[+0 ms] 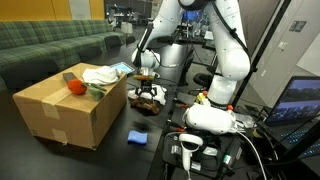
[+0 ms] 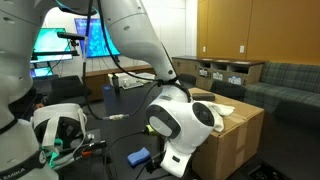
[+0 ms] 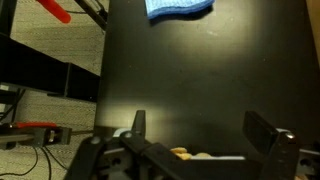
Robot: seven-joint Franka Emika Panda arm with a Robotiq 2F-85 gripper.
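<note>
My gripper is open, its fingers (image 3: 139,122) spread wide with bare dark table between their tips. Below the fingers in the wrist view, a yellow-and-white thing (image 3: 184,153) is partly covered by the gripper. In exterior view 1 the gripper (image 1: 145,92) hangs over a crumpled brown item (image 1: 147,104) and white cloth-like material behind it; contact cannot be told there. A blue block-like object (image 1: 137,137) lies apart on the table, nearer the camera. Only part of that blue object (image 3: 178,9) shows at the wrist view's top edge.
Beside the arm stands a large cardboard box (image 1: 53,121), with a red ball-like object (image 1: 77,88) and other items on it. Dark table is clear around the blue object. A monitor (image 1: 293,103) and cables lie on the right.
</note>
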